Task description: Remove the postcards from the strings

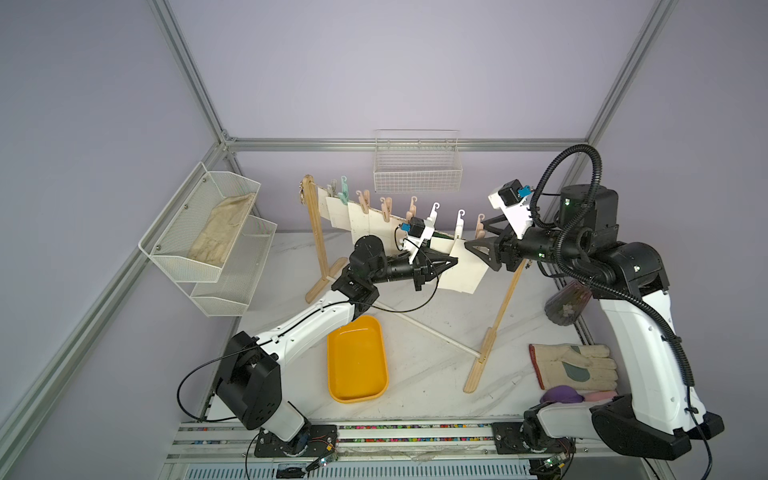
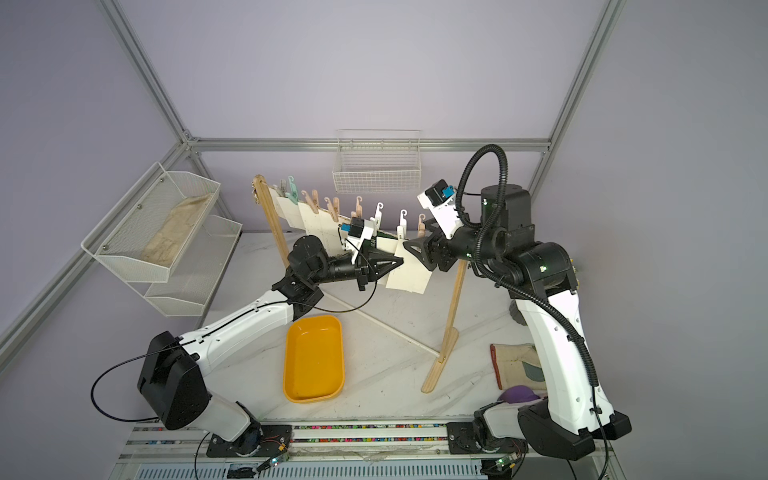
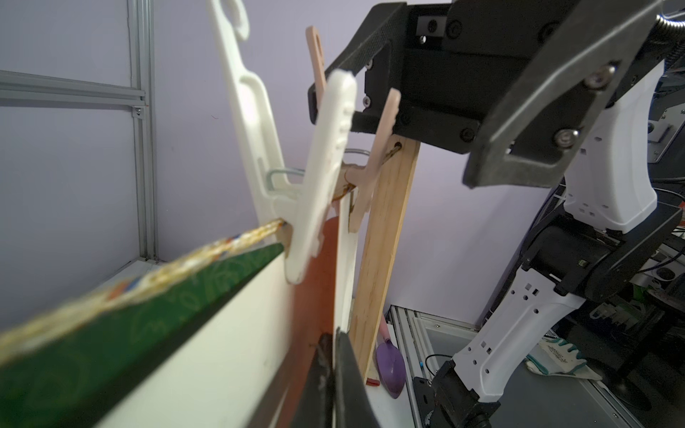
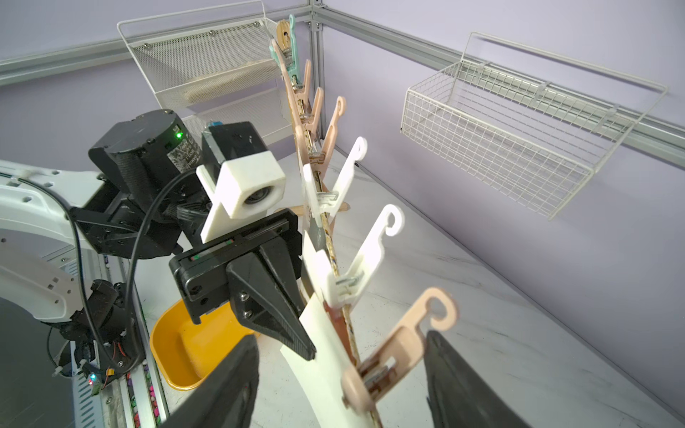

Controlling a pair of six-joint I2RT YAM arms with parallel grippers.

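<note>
Cream-backed postcards (image 1: 460, 268) hang along a string (image 4: 329, 246) from clothespins. At the right end, my left gripper (image 1: 454, 262) is shut on the edge of the last postcard (image 4: 324, 356), the card's thin edge running in between its fingers. My right gripper stands open around the pink clothespin (image 4: 399, 349) at that card's corner; the pin lies between its spread fingers, apart from both. A white clothespin (image 4: 360, 267) sits just beyond it. In the left wrist view, a green-faced card (image 3: 164, 306) hangs close by.
Wooden posts (image 1: 317, 232) hold the string at both ends, with a rod low between them. An orange tray (image 1: 356, 398) lies on the table in front. Gloves (image 1: 572, 366) are at the right; a wire basket (image 1: 417, 168) hangs behind.
</note>
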